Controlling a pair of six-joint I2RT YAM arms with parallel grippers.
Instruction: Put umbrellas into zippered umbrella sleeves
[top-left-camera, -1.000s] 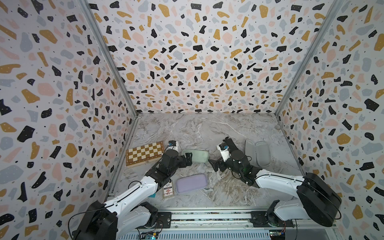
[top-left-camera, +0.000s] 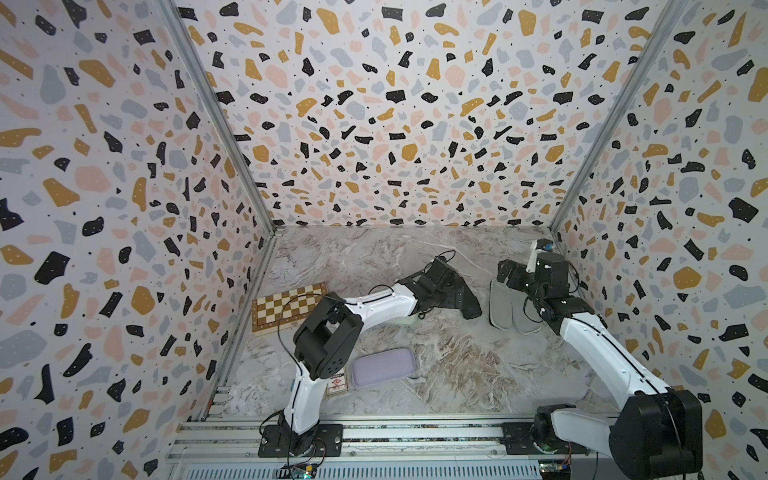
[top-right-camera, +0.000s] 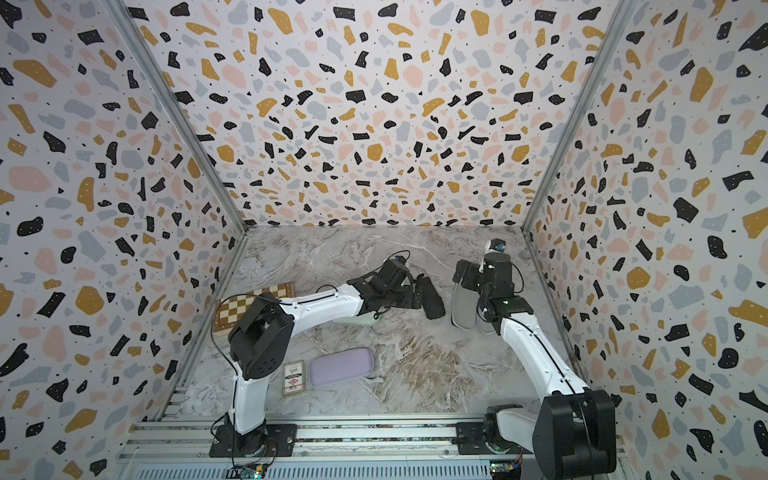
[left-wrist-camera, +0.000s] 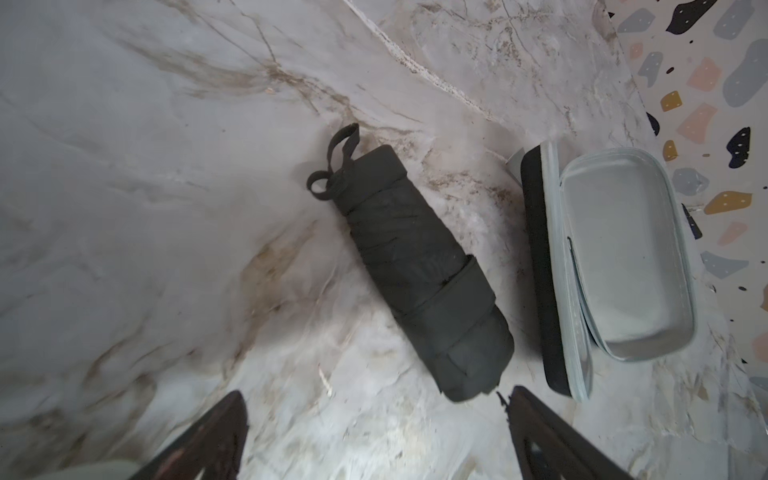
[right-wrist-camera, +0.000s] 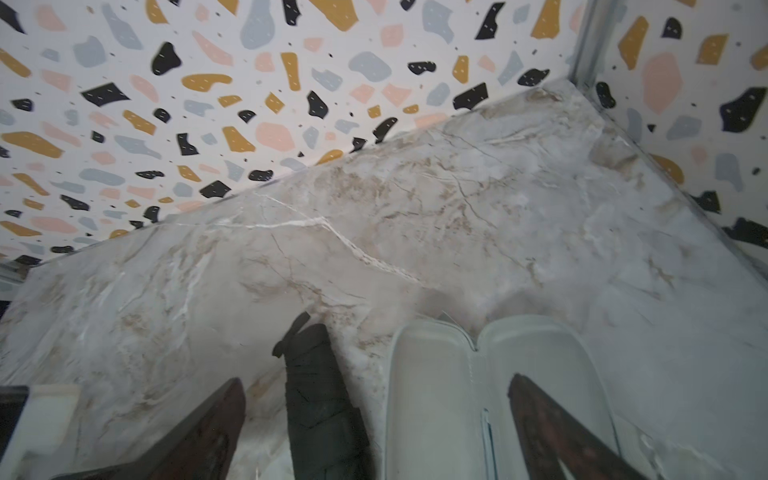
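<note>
A folded black umbrella (left-wrist-camera: 424, 272) with a wrist loop lies on the marble table; it also shows as a dark shape (top-left-camera: 470, 302) in the top left view. Just right of it a pale grey zippered case lies spread open and empty, both halves visible in the right wrist view (right-wrist-camera: 480, 400). My left gripper stands open, left of the umbrella, nothing between its fingers. Over the case's far part hangs my right gripper, open and empty.
A lilac case (top-left-camera: 384, 366) lies closed near the front, with a small card box (top-right-camera: 293, 377) beside it. At the left is a checkered board (top-left-camera: 276, 310). A pale green case (top-right-camera: 357, 319) is mostly hidden under the left arm. The back of the table is clear.
My left gripper has travelled right and away from the front, close to the umbrella. The right gripper has moved right, from in front of the umbrella to over the grey case.
</note>
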